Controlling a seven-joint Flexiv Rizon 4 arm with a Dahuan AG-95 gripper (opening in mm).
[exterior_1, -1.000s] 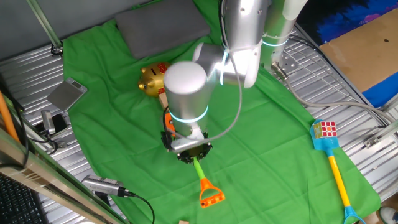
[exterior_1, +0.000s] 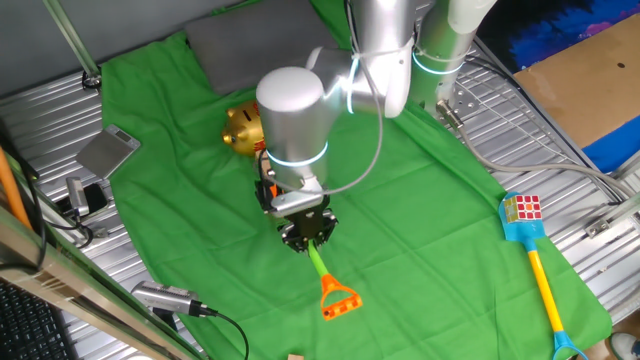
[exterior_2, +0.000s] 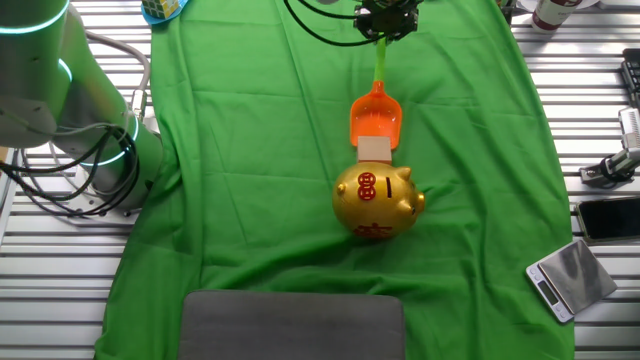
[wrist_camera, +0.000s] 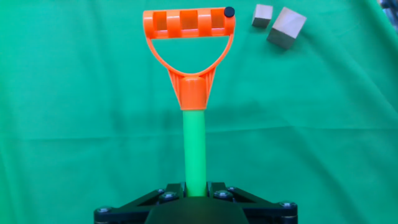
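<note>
A toy shovel has an orange handle (wrist_camera: 189, 25), a green shaft (wrist_camera: 195, 143) and an orange scoop (exterior_2: 376, 117). My gripper is shut on the green shaft, with the handle sticking out beyond the fingers. In exterior view 2, a light wooden block (exterior_2: 374, 149) is at the scoop's front edge, between the scoop and a gold piggy bank (exterior_2: 375, 202). Whether that block rests in the scoop or just ahead of it, I cannot tell. The arm hides most of the scoop in exterior view 1.
Two wooden cubes, one larger (wrist_camera: 286, 28) and one smaller (wrist_camera: 262, 15), lie beyond the handle. A blue-and-yellow shovel (exterior_1: 541, 285) bears a puzzle cube (exterior_1: 522, 208) at the right. A dark grey flat case (exterior_2: 292, 325) lies behind the piggy bank. Green cloth around is mostly clear.
My gripper and the held shovel have shifted a little toward the piggy bank in exterior view 1. The grip on the shaft looks the same; the piggy bank looks unmoved.
</note>
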